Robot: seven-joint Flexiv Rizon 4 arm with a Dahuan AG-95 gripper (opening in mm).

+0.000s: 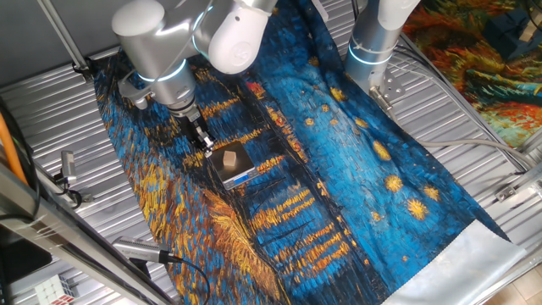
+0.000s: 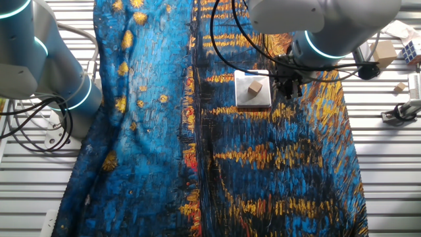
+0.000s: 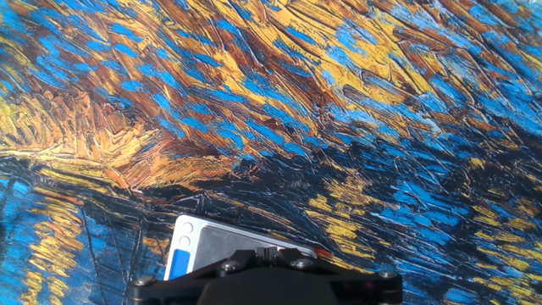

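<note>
A small tan wooden cube (image 1: 229, 158) rests on the dark plate of a flat digital scale (image 1: 240, 178). From the opposite side, exterior view 2 shows the same cube (image 2: 255, 87) on the pale-looking scale (image 2: 245, 100). My gripper (image 1: 208, 149) hangs beside the scale, apart from the cube. Its fingers look drawn together in the wrist view, with nothing visible between them. There, the black gripper covers part of the scale (image 3: 196, 241), whose buttons and blue display show at its left end; the cube is hidden.
A painted-pattern cloth (image 1: 339, 152) with some folds covers most of the slatted metal table. My own arm's base (image 1: 373, 51) stands at the back. A small camera (image 1: 144, 251) with a cable and a puzzle cube (image 1: 52, 290) lie near the left. Much of the cloth is clear.
</note>
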